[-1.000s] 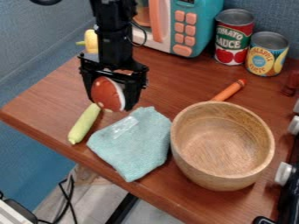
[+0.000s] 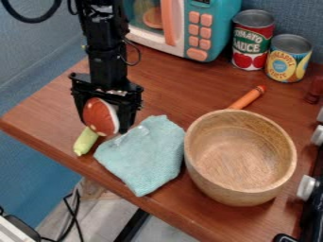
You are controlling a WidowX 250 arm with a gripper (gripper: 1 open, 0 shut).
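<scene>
My black gripper (image 2: 104, 102) hangs over the left part of the table, with a red-and-white rounded object (image 2: 102, 117) at its fingers, apparently held. Just below it lies a pale yellow-green corn-like piece (image 2: 85, 141), partly hidden by that object. A light blue cloth (image 2: 143, 163) lies to the right of these, touching or close to the wooden bowl (image 2: 240, 158).
An orange carrot-like stick (image 2: 246, 98) lies behind the bowl. Two cans (image 2: 251, 40) and a toy microwave (image 2: 190, 28) stand at the back. White knobs on a dark structure (image 2: 311, 198) line the right edge. The table's left corner is clear.
My gripper and the red-and-white object have moved left and slightly down, over the pale piece. The yellow thing at the back left is now hidden behind the arm.
</scene>
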